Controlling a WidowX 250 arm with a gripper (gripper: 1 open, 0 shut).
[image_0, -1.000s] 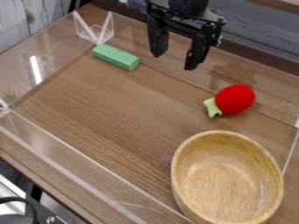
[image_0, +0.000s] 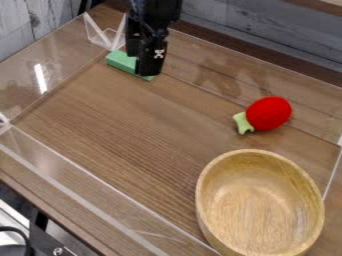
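My gripper (image_0: 150, 60) is at the upper left, open, over a green block (image_0: 122, 62) that it partly hides. Whether its fingers touch the block cannot be told. On the right lies a red object (image_0: 270, 112) with a pale green piece (image_0: 242, 123) at its lower left. An empty round wooden bowl (image_0: 257, 242) fills the lower right.
The wooden table (image_0: 107, 140) has wide free room in the middle and left. A clear plastic item (image_0: 106, 32) stands at the back left. Dark cable shows at the bottom left corner, beyond the table edge.
My gripper has moved left from the upper middle to over the green block. The block and the other objects appear to be where they were.
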